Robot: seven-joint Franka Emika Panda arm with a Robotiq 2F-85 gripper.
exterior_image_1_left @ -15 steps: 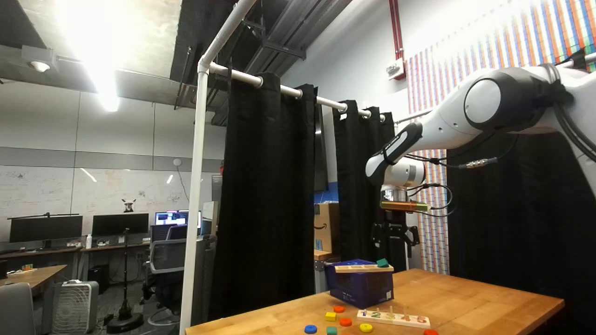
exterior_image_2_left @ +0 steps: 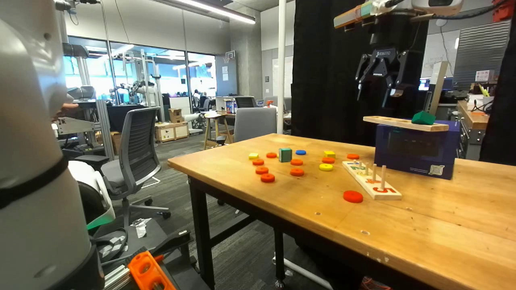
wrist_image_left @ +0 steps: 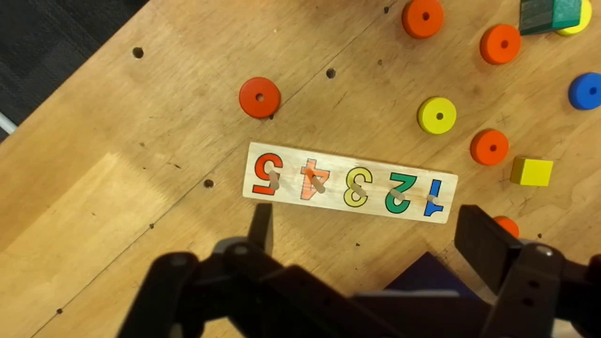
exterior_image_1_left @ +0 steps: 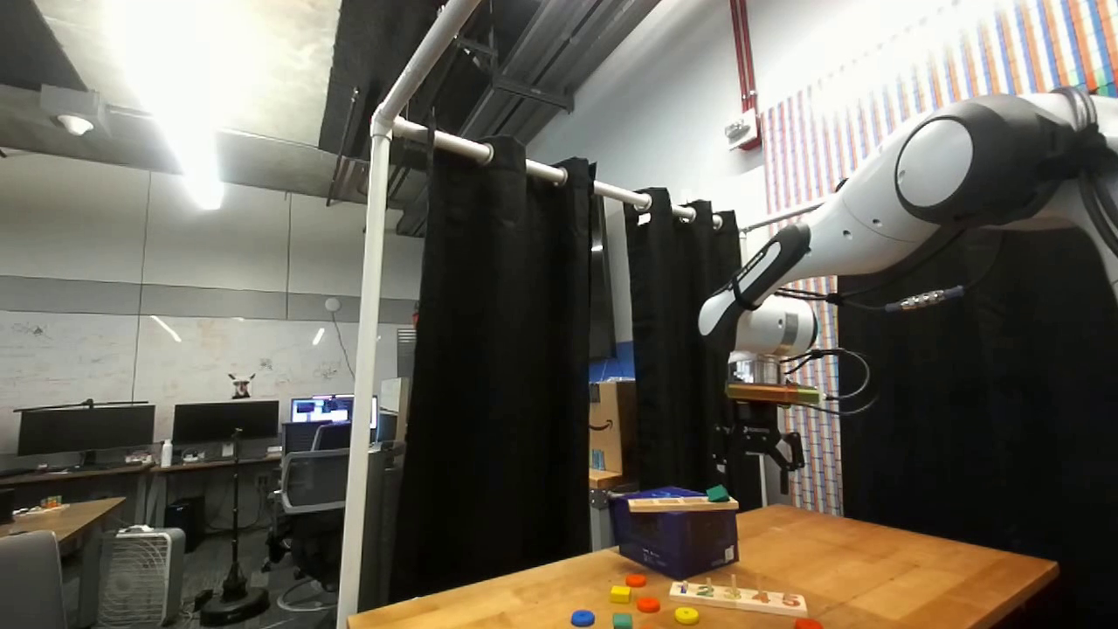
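Observation:
High over the table, my gripper (exterior_image_2_left: 382,99) stands open with nothing between its fingers. In the wrist view the two dark fingers (wrist_image_left: 260,228) lie wide apart below a wooden peg board (wrist_image_left: 332,183) numbered 1 to 5. Every peg on that board is bare. Loose discs lie flat around it: a red disc (wrist_image_left: 259,97) near the 5, a yellow disc (wrist_image_left: 431,125), a blue disc (wrist_image_left: 586,91) and several orange ones (wrist_image_left: 489,147). A yellow block (wrist_image_left: 532,171) and a green block (exterior_image_2_left: 285,154) rest among them. On a slim wooden board (exterior_image_2_left: 387,121) sits a green piece (exterior_image_2_left: 423,117).
Behind the peg board a dark blue box (exterior_image_2_left: 411,150) carries the slim wooden board on top, beneath my gripper. The table's right part (exterior_image_1_left: 891,556) is clear in the first exterior view. Black curtains (exterior_image_1_left: 503,398) hang behind the table.
My arm and gripper have shifted a little to the right and slightly lower in the first exterior view. The things on the table look unmoved.

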